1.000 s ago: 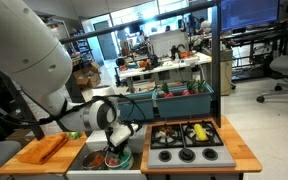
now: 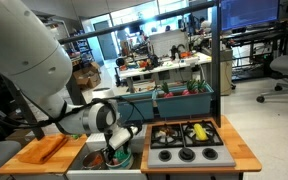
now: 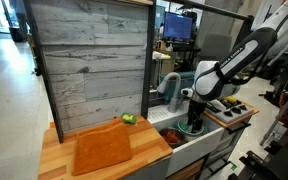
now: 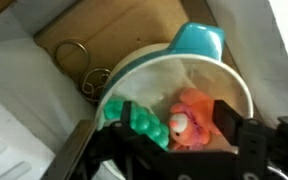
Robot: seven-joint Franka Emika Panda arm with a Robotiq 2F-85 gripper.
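Observation:
In the wrist view, a white-lined bowl (image 4: 149, 85) with a teal handle (image 4: 198, 41) stands in a sink basin. Inside it lie a bumpy green toy (image 4: 142, 122) and an orange-and-pink toy (image 4: 192, 118). My gripper is over the bowl, its dark fingers (image 4: 82, 150) spread apart, the toys showing in the gap between them. Nothing is visibly clamped. Exterior view 1 shows the gripper (image 2: 114, 149) pointing down at the bowl (image 2: 122, 161); the fingertips are hard to make out there.
A stove top (image 2: 189, 155) with a yellow object (image 2: 200, 132) is to the right of the sink basin. Left of it, an orange cloth (image 3: 102, 148) covers part of the wooden counter (image 3: 144, 137). A pot (image 3: 171, 136) shares the sink basin. A blue shelf box (image 2: 184, 105) stands behind.
The gripper has come down slightly toward the bowl. The surrounding objects look unmoved.

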